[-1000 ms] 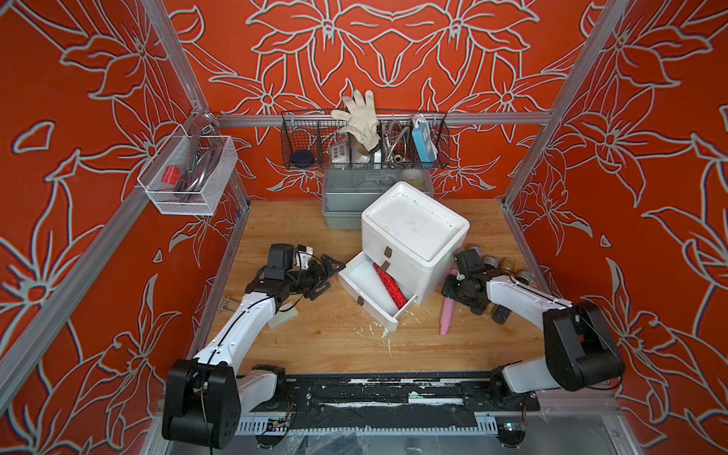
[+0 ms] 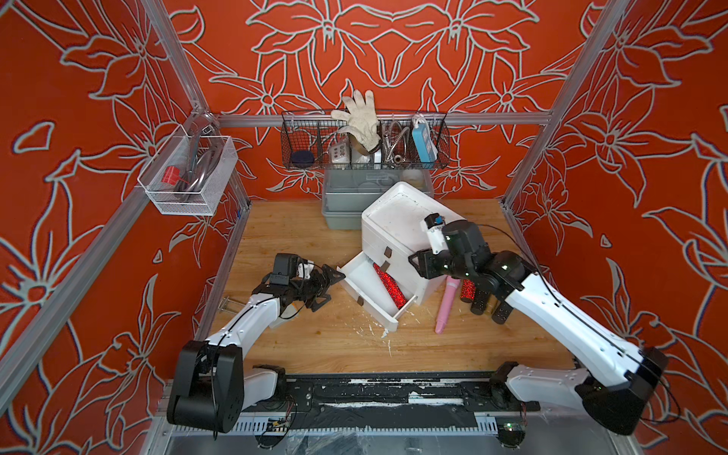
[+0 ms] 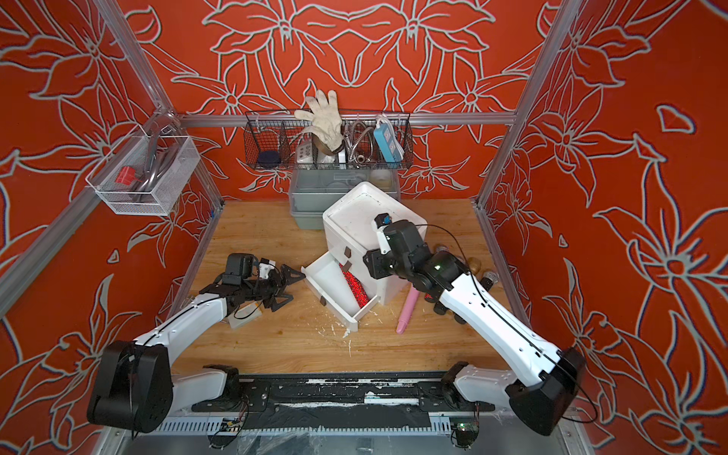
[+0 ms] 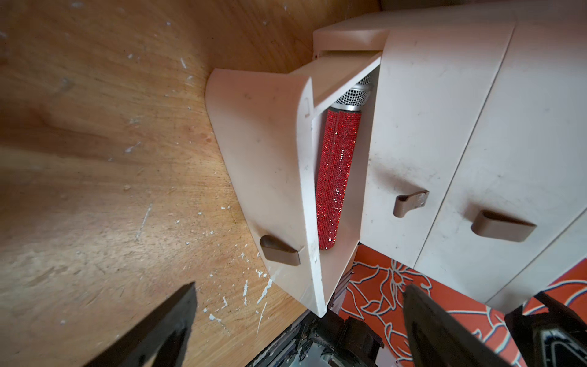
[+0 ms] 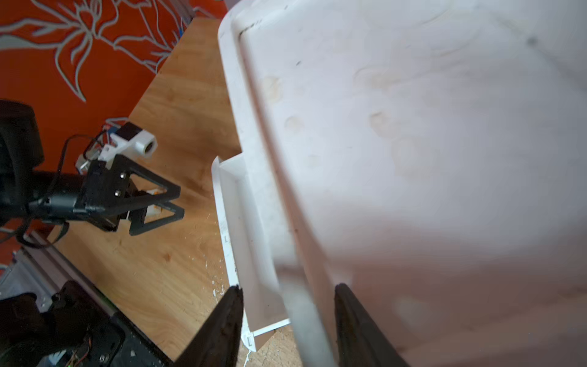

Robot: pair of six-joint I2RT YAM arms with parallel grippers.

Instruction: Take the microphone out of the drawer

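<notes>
A white drawer cabinet (image 2: 402, 212) stands mid-table with its bottom drawer (image 4: 256, 153) pulled out. In it lies a red sparkly microphone (image 4: 336, 171) with a silver grille, along the cabinet side. My left gripper (image 2: 330, 286) stands open just left of the drawer, nothing between its fingers. My right gripper (image 2: 421, 264) is raised over the cabinet's front right top edge, its fingers (image 5: 357, 324) either side of the blurred rim in the right wrist view, apparently apart from one another; whether they touch it I cannot tell.
A pink microphone (image 2: 444, 311) and several other microphones (image 2: 500, 309) lie right of the cabinet. A grey lidded box (image 2: 341, 204) stands behind it, under a wire basket (image 2: 303, 136) on the back rail.
My right arm has swung up and left from the microphones on the right to the cabinet's top. My left gripper has shifted slightly down. The drawer and red microphone look unmoved.
</notes>
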